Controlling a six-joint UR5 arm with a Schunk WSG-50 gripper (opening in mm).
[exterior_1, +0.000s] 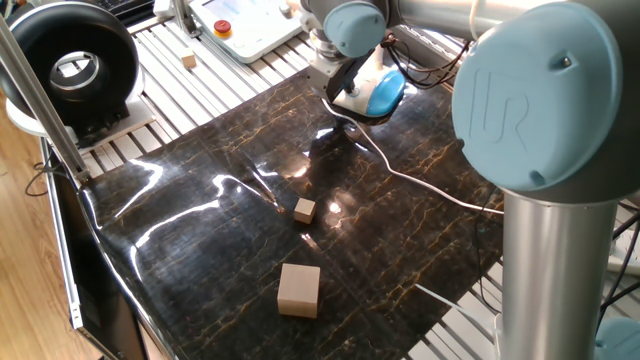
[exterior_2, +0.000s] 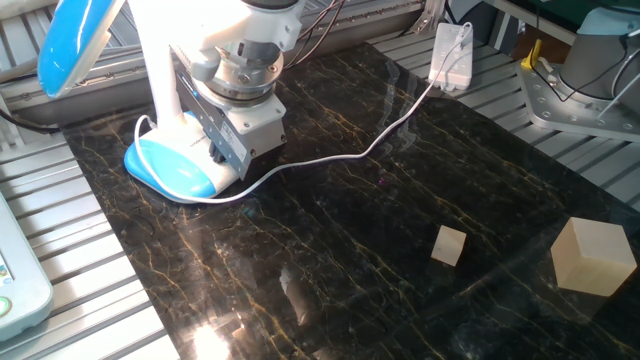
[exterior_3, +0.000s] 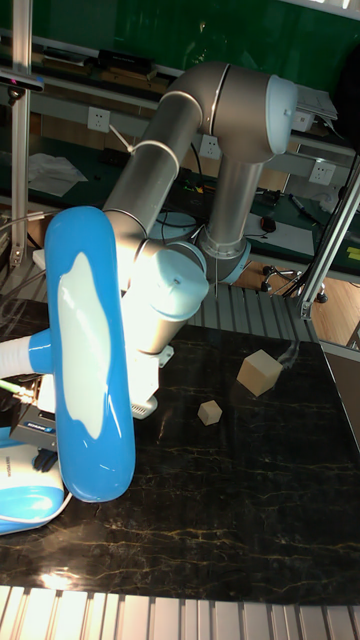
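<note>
A blue-and-white desk lamp stands at the far edge of the dark marbled board, its base (exterior_2: 165, 170) flat on the surface. Its long blue head (exterior_3: 91, 352) fills the left of exterior view 3. Low over the base, close beside the lamp's white stem (exterior_2: 158, 70), is my gripper (exterior_2: 218, 158), tilted downward. Its fingertips are dark and partly hidden against the base, so contact and finger opening do not show clearly. A small wooden cube (exterior_1: 305, 210) rests near the board's middle. The larger wooden cube (exterior_1: 299, 290) sits apart from it.
A white cable (exterior_2: 330, 158) runs from the lamp across the board to a white power strip (exterior_2: 452, 60). On the slatted table beyond the board lie a teach pendant (exterior_1: 245, 28) and a small wooden block (exterior_1: 188, 58). A black ring-shaped device (exterior_1: 75, 70) stands at the left. Much of the board is bare.
</note>
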